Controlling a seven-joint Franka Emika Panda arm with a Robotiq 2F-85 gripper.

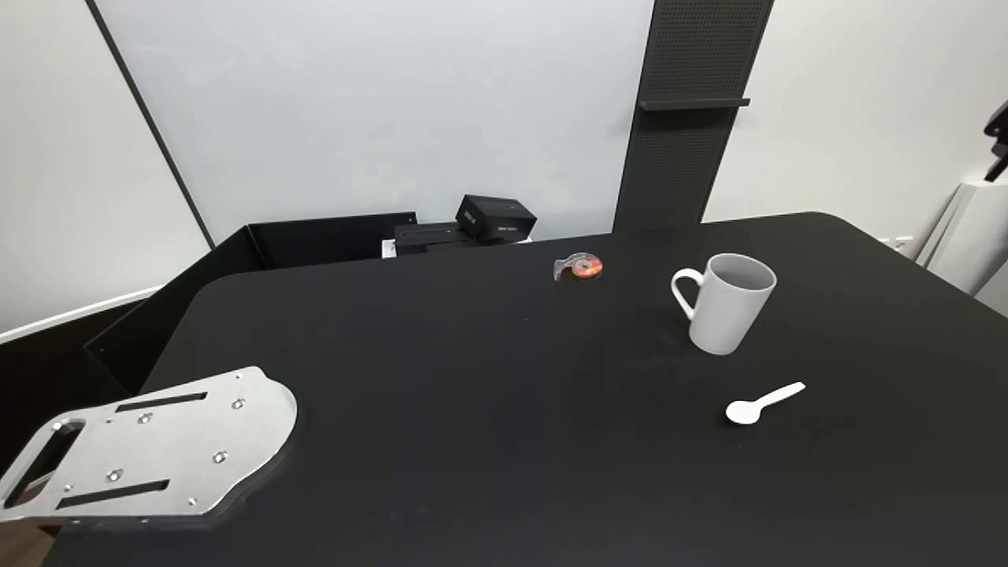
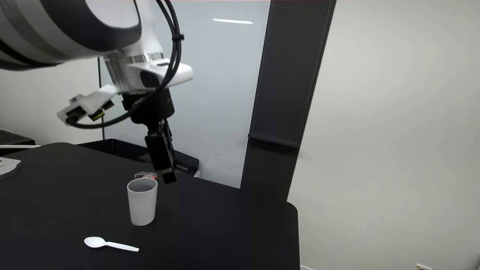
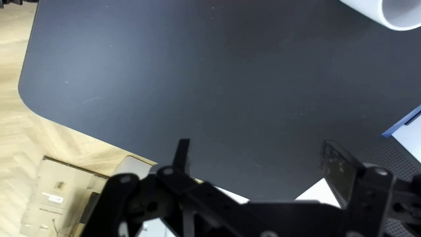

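Observation:
A white mug stands upright on the black table, its handle to the left in exterior view 1. Near it lies a white plastic spoon, flat on the tabletop. A small tape dispenser with an orange roll lies toward the back edge. In exterior view 2 my gripper hangs in the air, pointing down. From the wrist, my gripper is open, with only bare table seen between its fingers; part of the mug shows at the upper right corner.
A silver metal plate sits at the table's left corner. Behind the back edge are a black box and a black tray. The middle of the table is clear.

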